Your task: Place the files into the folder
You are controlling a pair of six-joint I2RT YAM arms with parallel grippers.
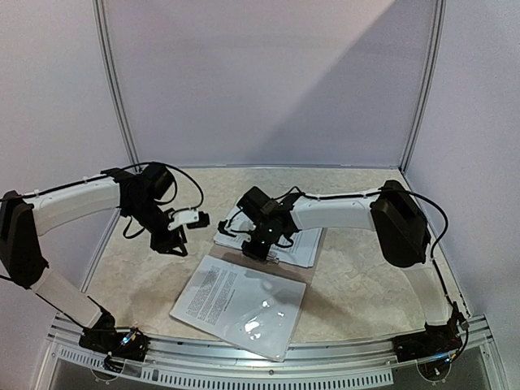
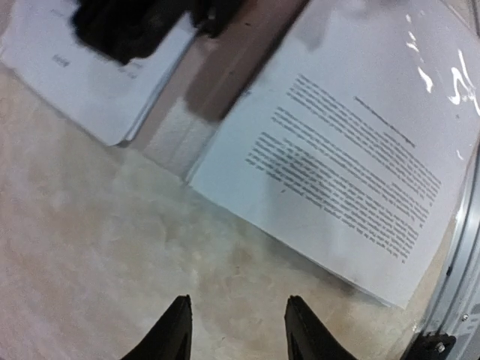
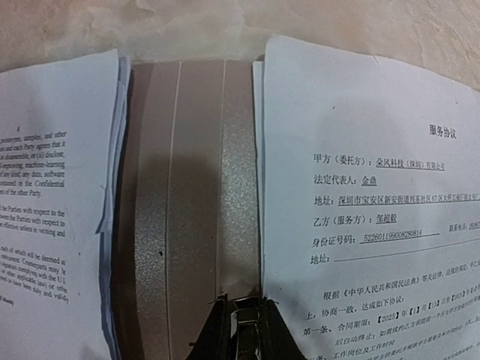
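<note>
An open folder lies tilted on the table, its brownish spine [image 3: 199, 150] bare between two stacks of paper. The near stack [image 1: 236, 309], with a glossy clear area, fills the near half. On the far half is the other stack [image 3: 375, 217], printed with Chinese text and partly under the right arm. At the spine, beside this stack's edge, my right gripper is shut on the small metal clip [image 3: 246, 330]. Left of the folder, clear of the papers, my left gripper stands open with nothing between its fingers.
Bare tabletop [image 1: 357, 284] shows right of the folder and to its left. A metal rail [image 1: 341, 349] runs along the front edge, and the near stack's front corner reaches over it. Walls enclose the back and sides.
</note>
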